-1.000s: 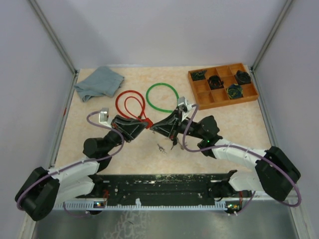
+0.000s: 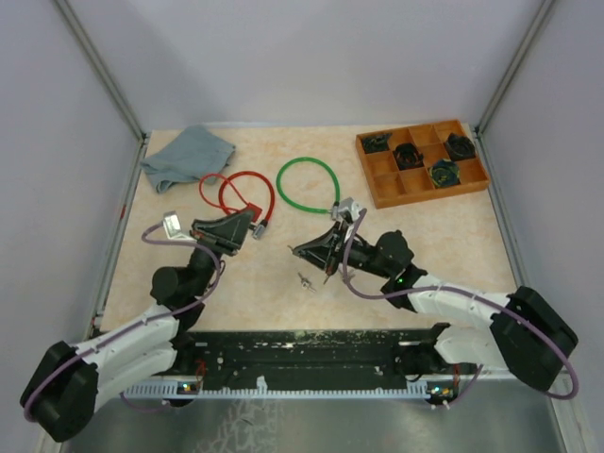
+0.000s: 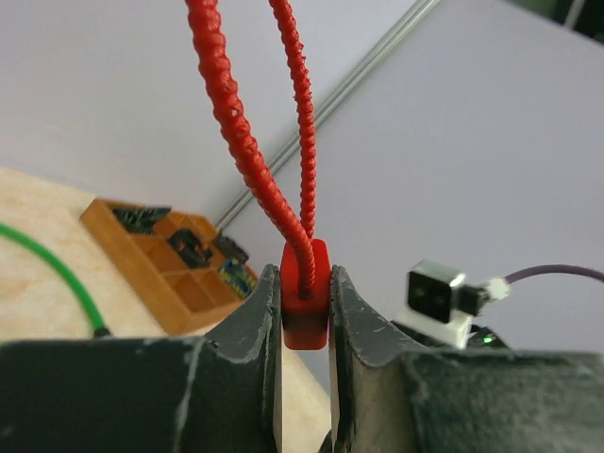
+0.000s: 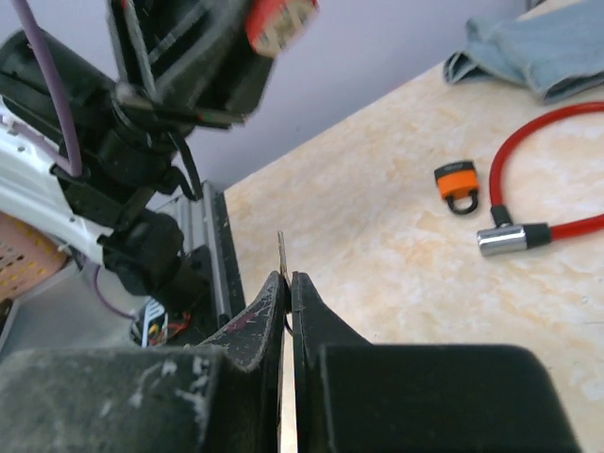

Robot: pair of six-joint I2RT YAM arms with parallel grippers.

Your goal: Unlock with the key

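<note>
A red lock body (image 3: 306, 316) with a thin red cable loop (image 3: 236, 123) rising from it sits between the fingers of my left gripper, which press on both its sides. In the top view this lock (image 2: 254, 211) is left of my right gripper (image 2: 300, 250), across a gap. The right fingers (image 4: 255, 321) are shut on a thin metal key (image 4: 281, 250), seen nearly edge-on, its tip jutting forward. Whether the lock's keyhole faces the key cannot be seen.
On the table lie a thicker red cable lock (image 4: 505, 236), an orange padlock (image 4: 458, 181), a green cable lock (image 2: 307, 160) and loose keys (image 2: 307, 281). A blue cloth (image 2: 189, 159) is at back left, a wooden compartment tray (image 2: 415, 194) at back right.
A second ago the red lock was right beside the right gripper's tip; my left gripper has since drawn it left, apart. The right gripper shifted slightly down in the top view.
</note>
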